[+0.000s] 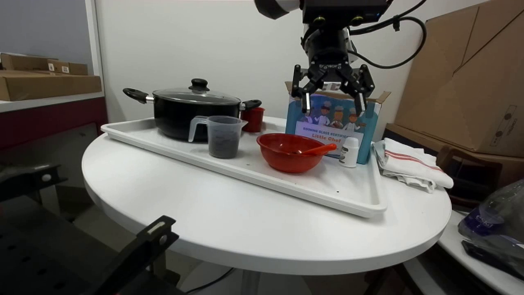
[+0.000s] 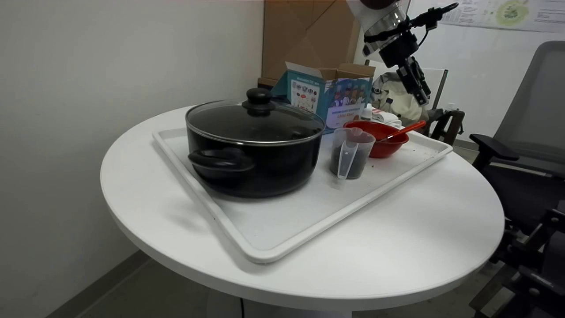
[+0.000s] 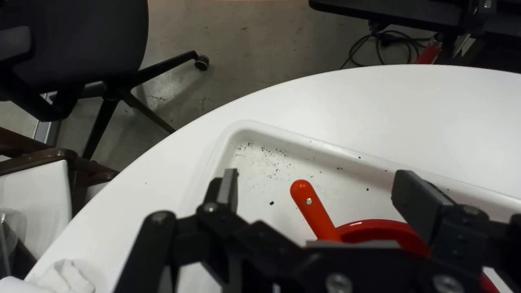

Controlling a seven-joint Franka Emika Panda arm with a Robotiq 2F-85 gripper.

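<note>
My gripper is open and empty, hanging in the air above the right part of the white tray. Below it sits a red bowl with a red-handled utensil leaning over its rim; in the wrist view the handle shows between and beyond my spread fingers. A small white bottle stands upright to the right of the bowl. Left of the bowl is a clear measuring cup with dark contents. The lower end of the utensil is hard to make out inside the bowl.
A black lidded pot and a red cup occupy the tray's other end. Behind the bowl stands an open-topped blue box. A folded white towel lies right of the tray. The table's front is clear.
</note>
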